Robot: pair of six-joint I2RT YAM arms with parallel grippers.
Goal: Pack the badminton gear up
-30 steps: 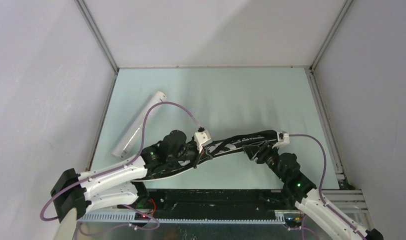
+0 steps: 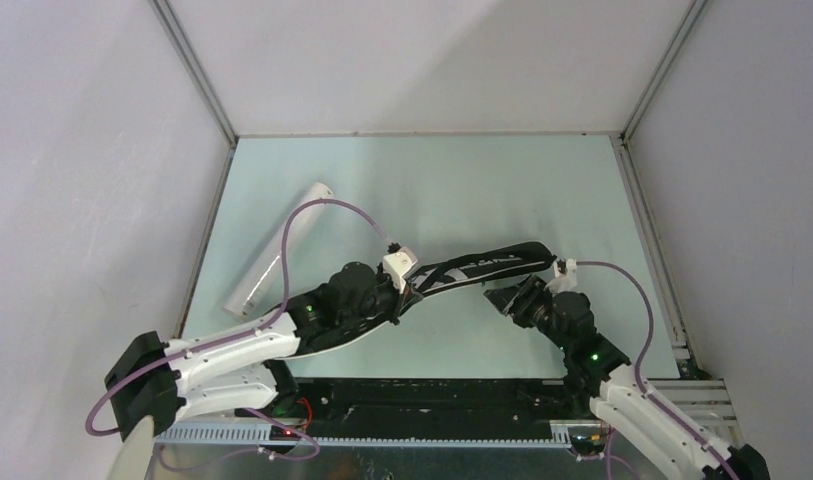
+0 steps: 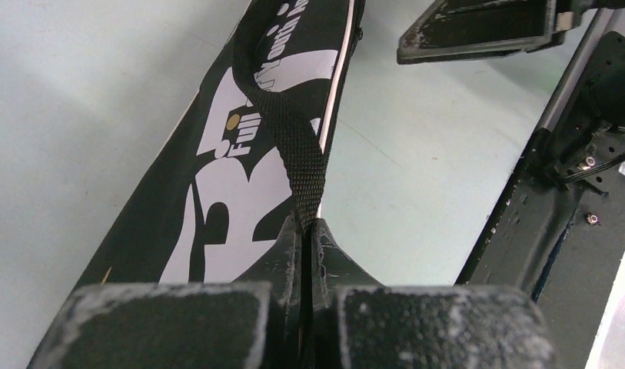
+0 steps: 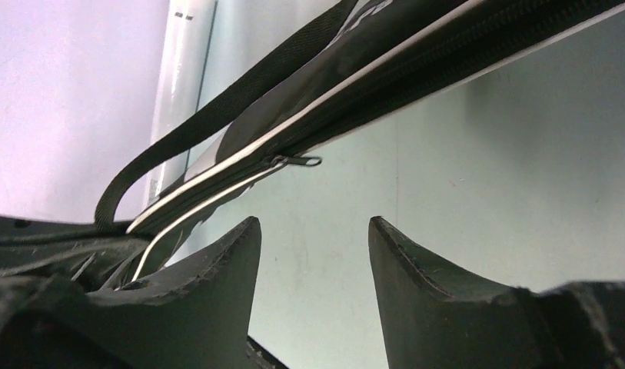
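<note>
The long black racket bag (image 2: 492, 261) with white lettering lies diagonally across the front of the table. My left gripper is shut on its black woven strap (image 3: 294, 154). A zipper pull (image 4: 301, 161) shows on the bag's zipped edge in the right wrist view. My right gripper stands open beside that edge, nothing between its fingers. A clear-wrapped white shuttlecock tube (image 2: 280, 245) lies at the back left of the table, apart from the bag.
The back and right of the pale table (image 2: 452, 190) are otherwise clear. Walls with metal rails border it. A dark recessed strip (image 2: 432, 405) runs along the front edge.
The bag's right part has shifted toward the back, and my left gripper has moved slightly left and back with it. My right gripper has changed its angle slightly.
</note>
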